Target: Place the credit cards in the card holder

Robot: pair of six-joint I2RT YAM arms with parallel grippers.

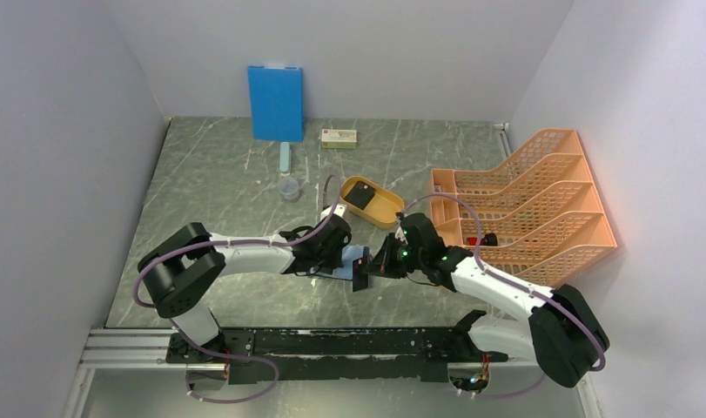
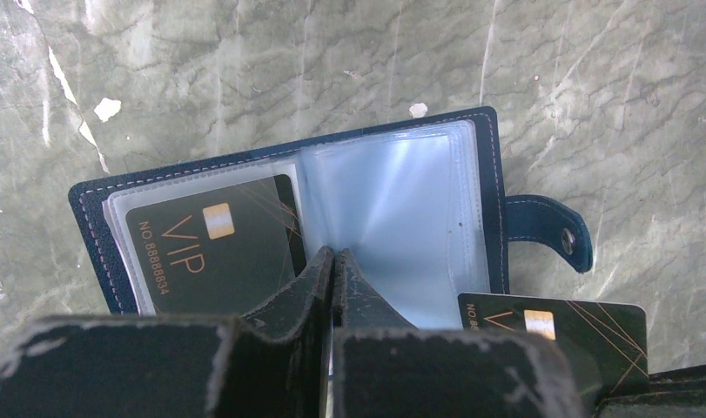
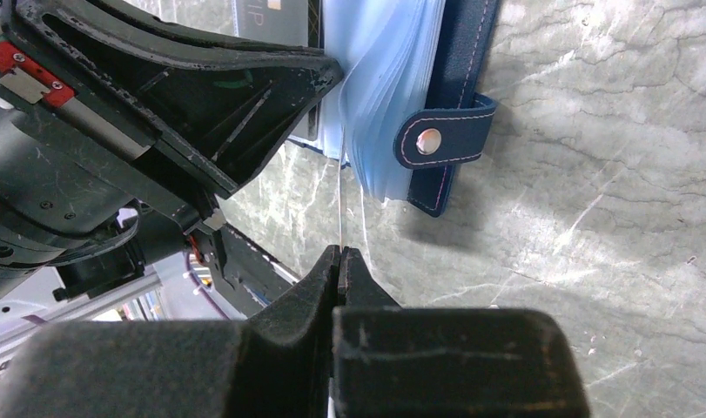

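Note:
The open blue card holder (image 2: 192, 163) lies on the table with clear sleeves showing. A black VIP card (image 2: 192, 252) fills its left sleeve; the right sleeve (image 2: 393, 209) looks empty. Pinched at the holder's middle is the sleeve, with my left gripper shut on its inner edge. My right gripper is shut on another black card (image 2: 575, 335). From the right wrist, that card appears edge-on as a thin line, its far end at the fanned sleeve openings (image 3: 379, 148). Whether its tip is inside a sleeve I cannot tell.
Another black card lies in the yellow tray (image 1: 386, 209) behind the arms. An orange rack (image 1: 541, 196) stands at the right. The holder's strap (image 3: 449, 135) sticks out on its right side. Bare table lies in front of the holder.

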